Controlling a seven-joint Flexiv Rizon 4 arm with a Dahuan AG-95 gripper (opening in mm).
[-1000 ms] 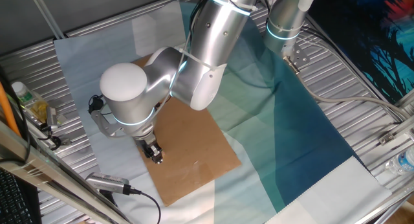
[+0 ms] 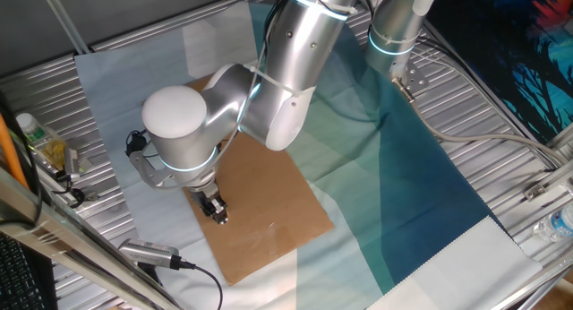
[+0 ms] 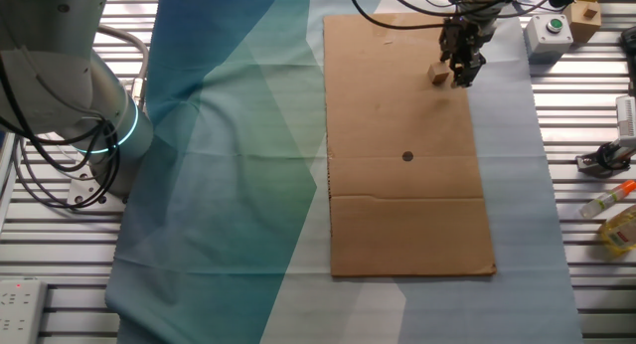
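Note:
A brown cardboard sheet [image 3: 397, 225] lies flat on the patterned cloth. Near its far right corner in exterior view 2 sits a small tan wooden block [image 3: 437, 74]. My gripper [image 3: 457, 72] hangs right beside that block, its dark fingers pointing down. Whether the fingers touch the block, or how far apart they stand, is unclear at this size. In exterior view 1 the gripper [image 2: 219, 217] is low over the left part of the cardboard, and the block cannot be made out there. A small dark round spot [image 3: 407, 156] marks the middle of the sheet.
Right of the cloth are a control box with a green button [image 3: 549, 36], another wooden block [image 3: 583, 21] and a yellow bottle [image 3: 620, 231]. A grey cylindrical device [image 2: 150, 254] with a cable stands near the cardboard's left. Most of the cardboard and cloth is clear.
Over the last second my gripper and wrist have shifted very slightly to the right in exterior view 1. Since about a second ago almost nothing has moved.

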